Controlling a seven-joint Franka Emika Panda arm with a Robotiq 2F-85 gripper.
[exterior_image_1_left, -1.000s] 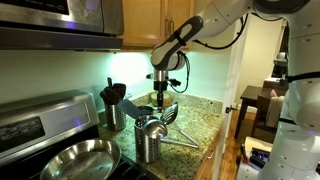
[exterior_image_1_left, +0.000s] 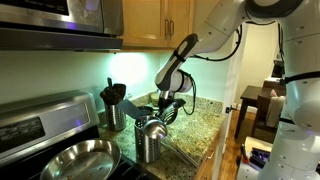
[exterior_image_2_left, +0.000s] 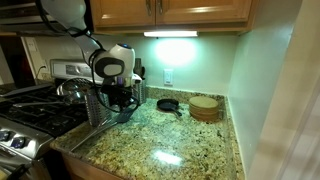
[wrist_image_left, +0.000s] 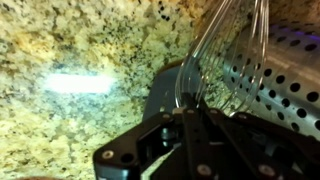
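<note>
In the wrist view my gripper is shut at the rounded end of a wire whisk (wrist_image_left: 212, 55). Its wires pass close around the fingertips, and I cannot tell whether any wire is pinched. Beside the whisk is a perforated metal utensil holder (wrist_image_left: 285, 75). In exterior view 1 the gripper (exterior_image_1_left: 167, 108) is low, just behind the holder (exterior_image_1_left: 147, 145). The second exterior view has the gripper (exterior_image_2_left: 126, 101) to the right of the holder (exterior_image_2_left: 98, 106), its fingertips hard to make out.
A steel pan (exterior_image_1_left: 80, 160) sits on the stove. Another holder (exterior_image_1_left: 115, 115) with dark utensils stands against the wall. Along the back of the counter are a black skillet (exterior_image_2_left: 168, 105) and stacked round boards (exterior_image_2_left: 204, 107). The granite counter (exterior_image_2_left: 160, 145) is largely clear in front.
The arm has come down, bringing my gripper lower and close to the utensil holder. The pan and the utensil holder have stayed in place.
</note>
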